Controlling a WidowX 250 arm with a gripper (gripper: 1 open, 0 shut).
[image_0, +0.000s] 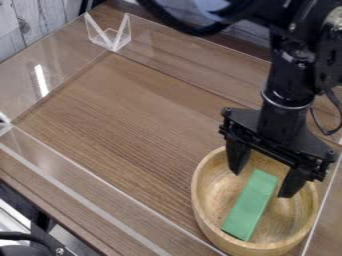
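A green rectangular object (250, 205) lies inside a round wooden bowl (214, 212) at the lower right of the camera view. My black gripper (273, 162) is open over the back part of the bowl, its dark fingers spread on either side above the upper end of the green object, with nothing seen held between them. Whether the fingertips touch the object cannot be told.
The wooden table (114, 120) is largely clear at the left and middle. A clear plastic item (110, 30) stands at the back left. Dark cables run along the top and the lower-left edge.
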